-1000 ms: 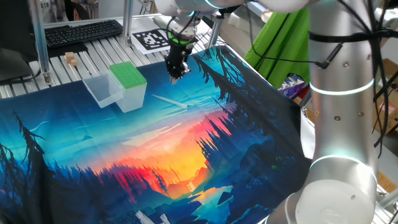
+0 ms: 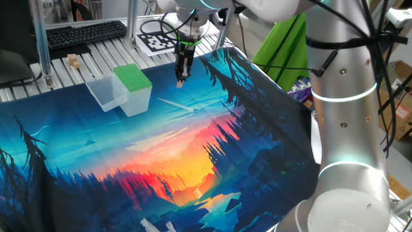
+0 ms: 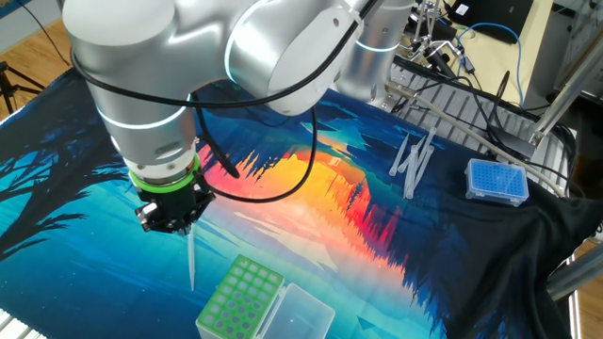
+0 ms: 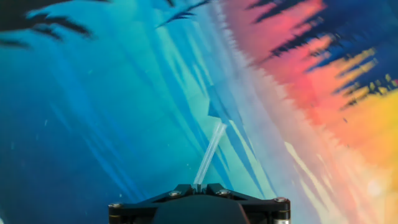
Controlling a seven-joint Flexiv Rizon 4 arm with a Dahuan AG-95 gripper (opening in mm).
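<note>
A thin, clear, tube-like piece (image 4: 210, 152) shows just beyond the fingertips in the wrist view. My gripper is not holding it; it lies on the cloth below. From the second exterior view, the clear tube (image 3: 191, 261) lies below the gripper (image 3: 187, 226). Beside it stands a translucent box with a green perforated top (image 3: 247, 287), its clear lid (image 3: 300, 314) open on the far side from the gripper. In the first exterior view the gripper (image 2: 181, 80) hangs to the right of the green-topped box (image 2: 133, 77); the tube hardly shows there.
Several similar clear tubes (image 3: 414, 166) lie loose on the printed cloth (image 3: 122, 250). A blue-topped clear box (image 3: 497, 181) sits near the cloth's edge. Small wooden blocks (image 2: 74, 61) and a keyboard (image 2: 87, 35) are beyond the cloth. Its middle is largely clear.
The gripper has swung from a tilted pose to a more upright one, staying near the same spot. The arm's upper links have shifted slightly left; the box and lid have not moved.
</note>
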